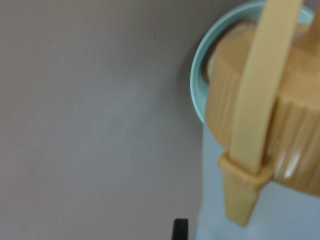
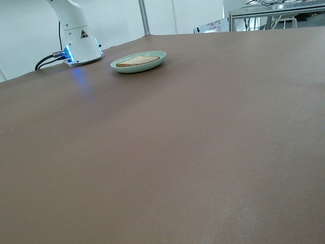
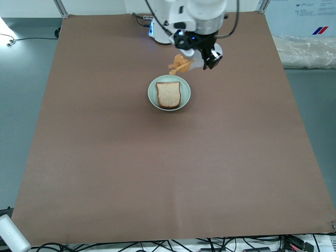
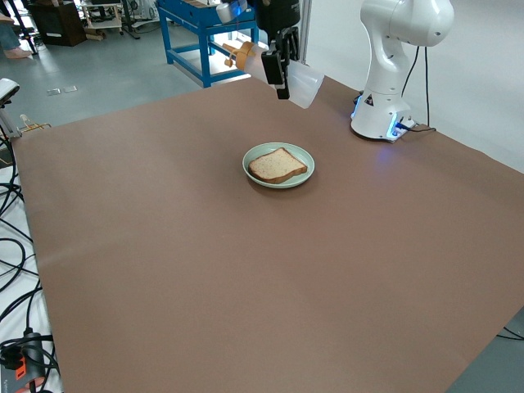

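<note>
A slice of bread (image 3: 168, 95) lies on a pale green plate (image 4: 278, 182) on the brown table. Above and just behind the plate, my black gripper (image 3: 203, 54) is shut on a translucent bottle (image 4: 303, 82) with an orange cap (image 1: 300, 135). The bottle is tilted, cap toward the plate. In the wrist view the cap hides much of the bread and plate (image 1: 197, 85). The top camera view shows the bread and plate (image 2: 119, 68) but not the gripper.
A white robot base (image 2: 81, 46) with cables stands at the table's back edge. Most of the brown tabletop (image 3: 173, 173) is clear. Cables and equipment line the near edge in the left camera view.
</note>
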